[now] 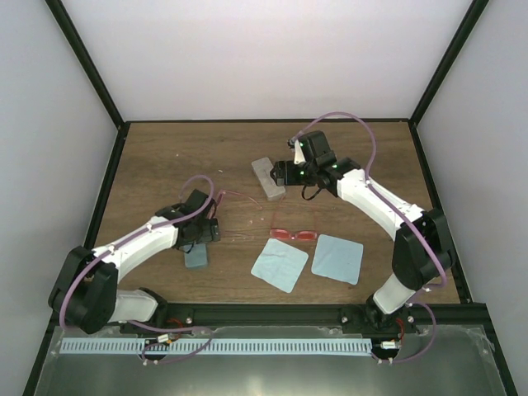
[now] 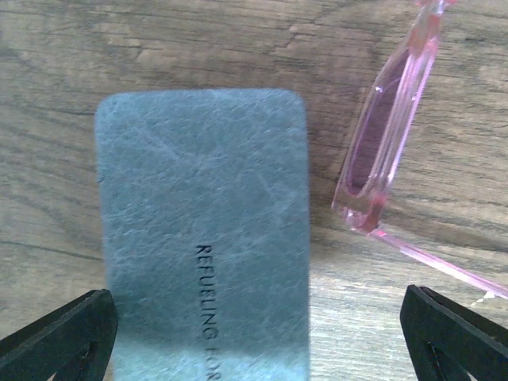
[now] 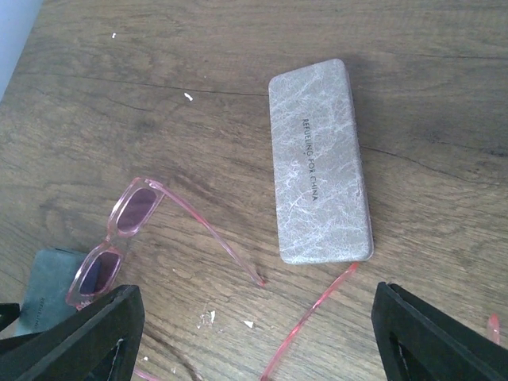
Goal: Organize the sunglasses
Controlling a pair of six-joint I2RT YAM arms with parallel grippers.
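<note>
A blue case (image 2: 208,206) lettered "REFUELING FOR..." lies low between the open fingers of my left gripper, which holds nothing. Beside it lie pink sunglasses (image 3: 135,209) with temples spread. My right gripper hangs over the table with its fingers apart and empty, near a grey case (image 3: 317,159). A second pair of red sunglasses (image 1: 293,234) lies at the centre-front, above two light blue cloths, one left (image 1: 279,264) and one right (image 1: 337,259).
The wooden table (image 1: 165,148) is clear at its back left and back right. A dark frame edge and walls enclose it.
</note>
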